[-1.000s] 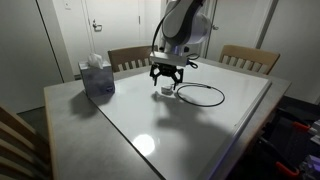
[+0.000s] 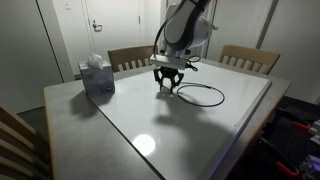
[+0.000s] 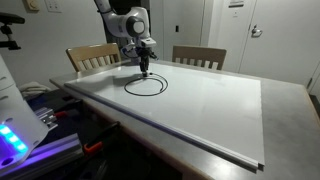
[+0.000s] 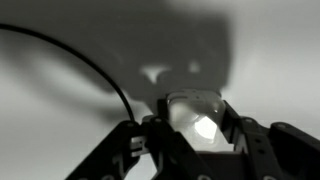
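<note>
In the wrist view, my gripper is shut on a pale, shiny, rounded object (image 4: 197,120), with a black finger on either side. The object shows only in part, and I cannot tell what it is. A thin black cable (image 4: 72,52) curves over the white surface to the left of the gripper. Exterior view 1 shows the same cable (image 2: 222,98) as a loop lying to the right of the dark fingers. Both exterior views show the grip only small and dark.
A white robot arm reaches over the table (image 2: 160,125). Toward the far left sits a grey box (image 2: 97,82) with white tissue on top. Chairs (image 3: 198,56) stand around the table. Its middle and near part are bare.
The dark fingers have come down around the small pale object, which showed more clearly below them before. The cable loop and the box have not moved.
</note>
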